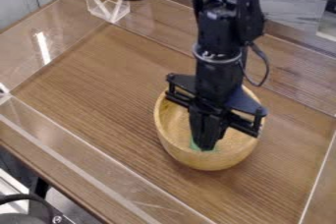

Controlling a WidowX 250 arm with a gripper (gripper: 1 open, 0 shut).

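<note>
The black gripper [202, 136] reaches down into a yellow bowl [237, 151] on the wooden table [85, 100]. Its fingertips are close together, low over the bowl's middle. A small bit of a green item [199, 143] shows just under the fingertips, mostly hidden by them; I cannot tell if it is held.
A clear plastic holder [105, 4] stands at the back left. A pale wall or backsplash edge runs along the back right. The left and front of the table are mostly clear.
</note>
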